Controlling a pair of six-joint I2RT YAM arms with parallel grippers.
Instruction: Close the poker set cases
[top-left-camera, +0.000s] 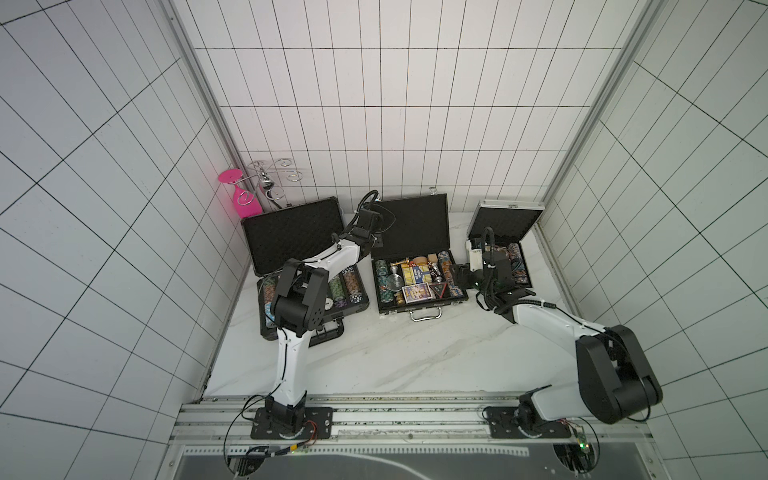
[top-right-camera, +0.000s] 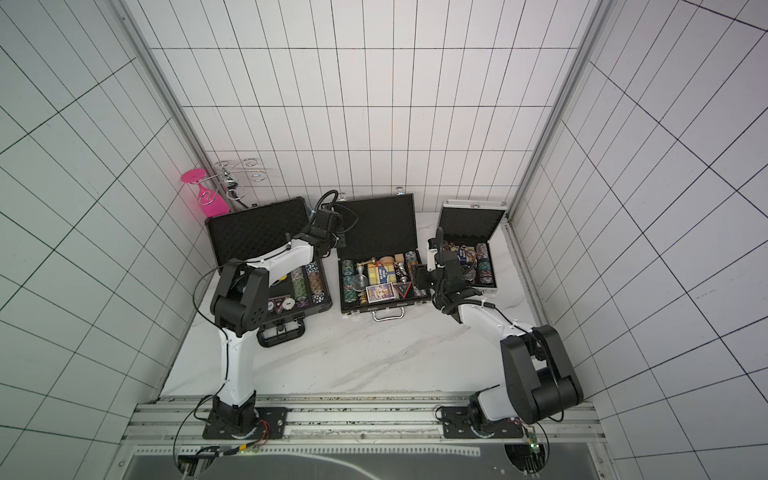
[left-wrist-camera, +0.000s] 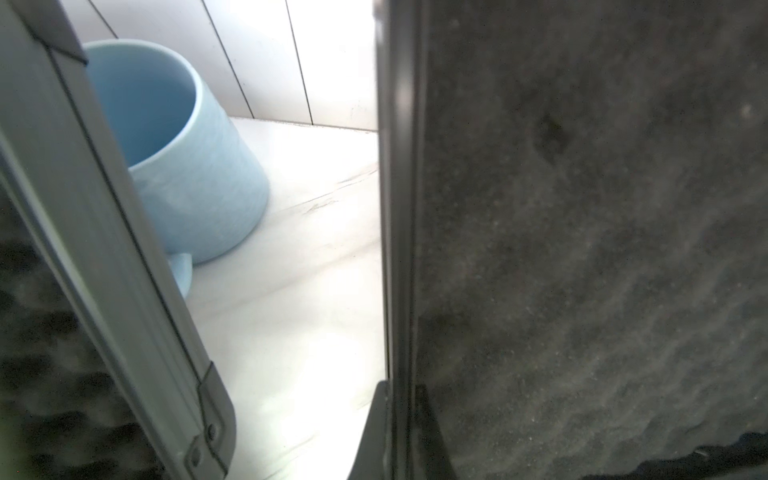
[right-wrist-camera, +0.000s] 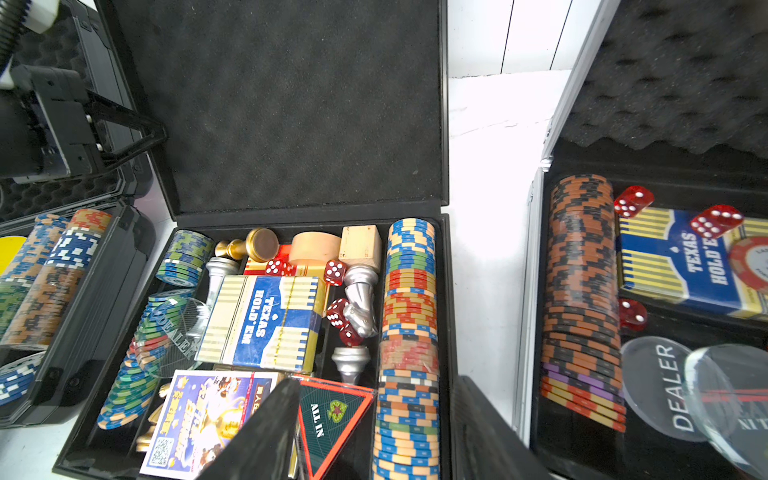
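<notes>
Three poker cases stand with lids raised: left (top-left-camera: 288, 232), middle (top-left-camera: 409, 224), right (top-left-camera: 505, 217). My left gripper is shut around the thin edge of the middle case's lid (left-wrist-camera: 592, 240), a finger on either side. My right gripper hangs part open above the middle case's right side, over chip stacks (right-wrist-camera: 412, 304), nothing seen between its fingers. The middle case holds card decks, dice and chips.
A blue mug (left-wrist-camera: 200, 192) stands behind the lids. A pink bottle and wire stand (top-left-camera: 246, 200) are at back left. The front of the table (top-left-camera: 400, 360) is clear; tiled walls enclose the sides and back.
</notes>
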